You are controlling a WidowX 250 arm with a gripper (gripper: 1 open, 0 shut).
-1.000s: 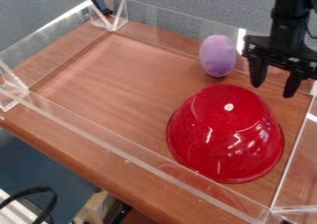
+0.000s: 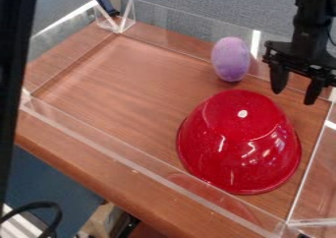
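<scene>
A large red overturned bowl (image 2: 239,148) rests on the wooden surface at the lower right. A purple egg-shaped object (image 2: 231,59) stands near the back wall of the clear enclosure. My black gripper (image 2: 294,89) hangs at the upper right, above and behind the bowl and right of the purple object, its fingers spread apart with nothing visible between them.
Clear plastic walls (image 2: 92,130) border the wooden work surface (image 2: 125,94). The left and middle of the surface are bare. A black cable (image 2: 39,208) lies outside at the lower left.
My gripper has shifted very slightly since a second ago. The bowl and the purple object have stayed in place.
</scene>
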